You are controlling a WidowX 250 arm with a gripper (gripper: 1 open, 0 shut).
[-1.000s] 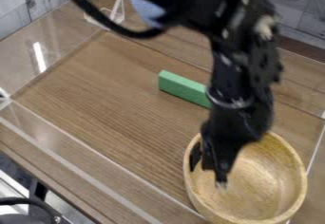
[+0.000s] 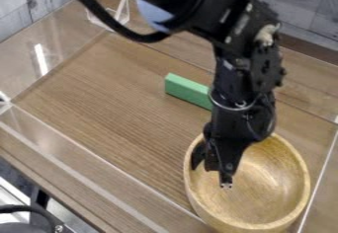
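The black gripper (image 2: 215, 168) points down from the top of the camera view, its fingertips over the left part of a tan oval bowl (image 2: 271, 205) at the lower right. Its fingers are dark and overlap from this angle, so whether they are open or shut is hard to see. A green block (image 2: 185, 91) lies on the wooden surface behind the arm, partly hidden by it.
The wooden surface (image 2: 106, 118) is clear on the left and in the middle. Black cables (image 2: 40, 217) are at the lower left corner. A clear plastic object (image 2: 109, 10) stands at the upper left.
The arm has shifted slightly left. The bowl has moved slightly left.
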